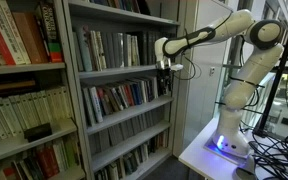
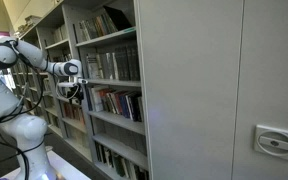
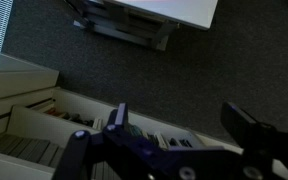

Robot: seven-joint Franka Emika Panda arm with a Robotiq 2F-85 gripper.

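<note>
My gripper is open in the wrist view, its two dark fingers [image 3: 117,118] wide apart. Only dark floor and part of a shelf show between and below them. In exterior view 1 the gripper [image 1: 166,84] hangs at the end of the raised arm, in front of the tall bookshelf near its right side. Seen from exterior view 2, the gripper [image 2: 71,92] is before the shelves at mid height; whether it touches any book cannot be made out there.
Rows of books [image 1: 124,95] fill the grey bookshelf [image 1: 76,90]. A white table [image 1: 206,160] carries the arm's base [image 1: 232,140], with loose black cables [image 1: 274,155] beside it. In the wrist view, open floor [image 3: 184,75] lies between the table edge and the shelves.
</note>
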